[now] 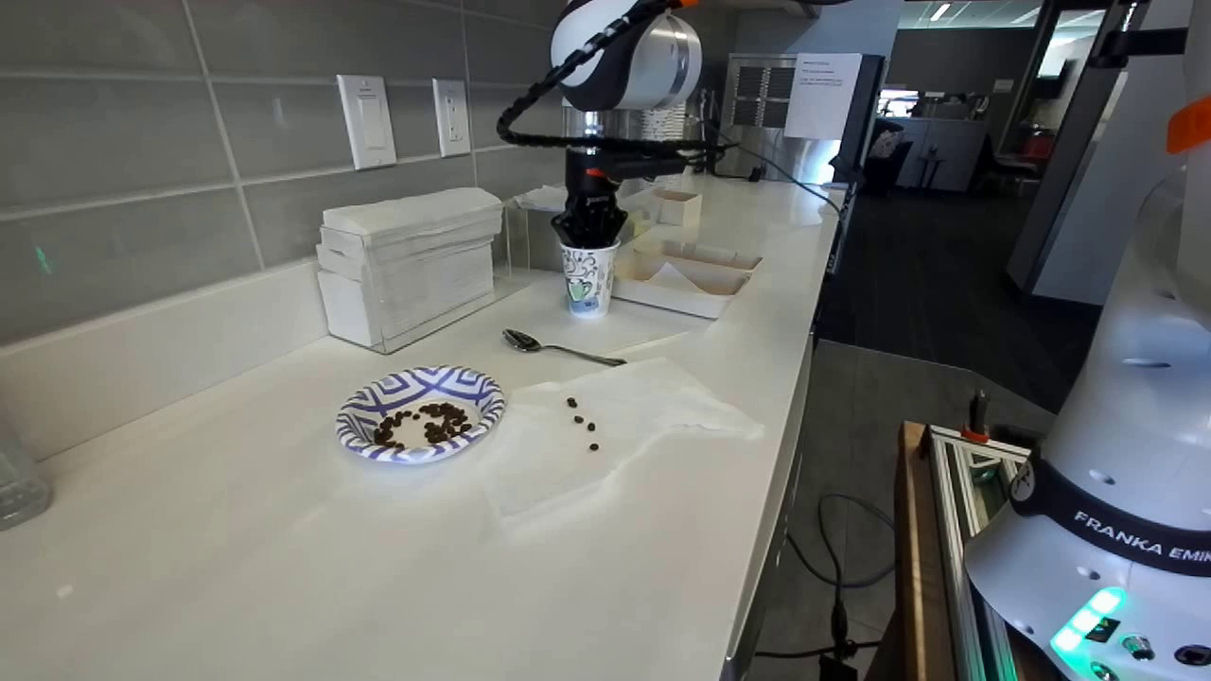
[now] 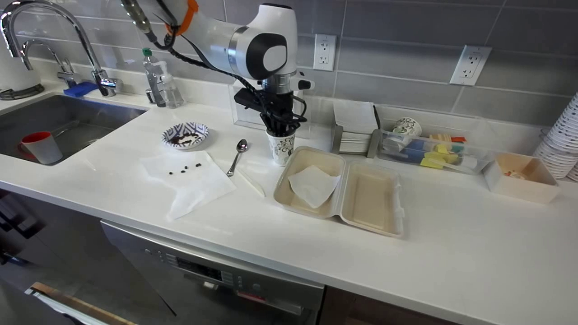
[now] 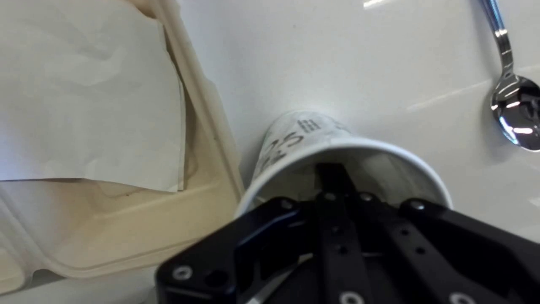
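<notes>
A patterned paper cup (image 1: 589, 284) stands upright on the counter, and in the other exterior view the same cup (image 2: 281, 148) is just left of an open takeout box. My gripper points down into the cup's mouth, its black fingers together inside the rim. Nothing shows between them, though the cup's bottom and part of its inside are hidden by the gripper body. The cup's wall is outside the fingers, not pinched by them.
An open takeout box (image 2: 375, 198) holding a paper napkin (image 2: 315, 185) is close beside the cup. On the other side lie a metal spoon (image 2: 237, 157), a napkin with several dark beans (image 2: 184, 171) and a patterned bowl (image 1: 421, 413) of beans. A napkin holder (image 1: 409, 267) is behind. The front counter is clear.
</notes>
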